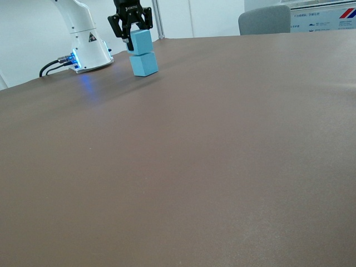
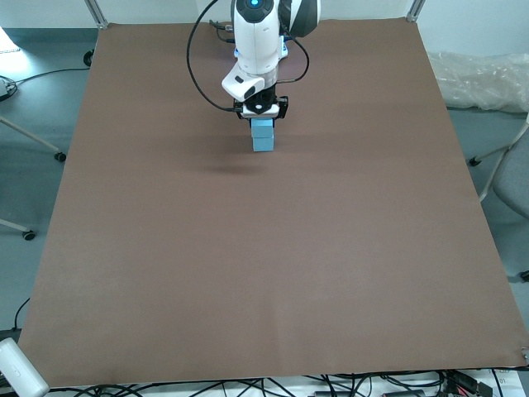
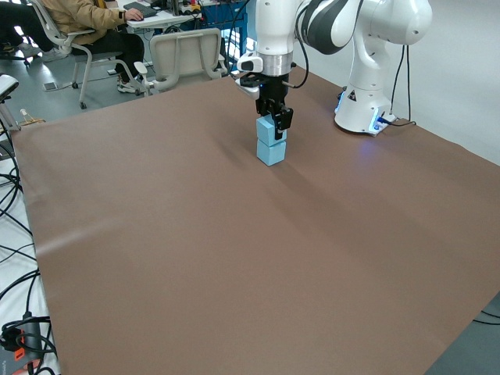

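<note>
Two light blue cubes stand stacked on the brown table (image 2: 273, 248), the upper cube (image 1: 141, 41) on the lower cube (image 1: 144, 64). The black gripper (image 1: 130, 39) of the white arm is at the upper cube, its fingers reaching down beside it; in the right view the gripper (image 3: 273, 117) hangs right over the stack. Whether the fingers are closed on the cube is hard to tell. In the left view the arm's head partly hides the gripper above the cubes (image 2: 263, 141).
The rest of the tabletop is bare. The arm's base (image 3: 363, 109) stands at the back edge with cables. Black cables (image 3: 23, 336) run along one edge. A grey chair (image 1: 264, 21) stands beyond the table.
</note>
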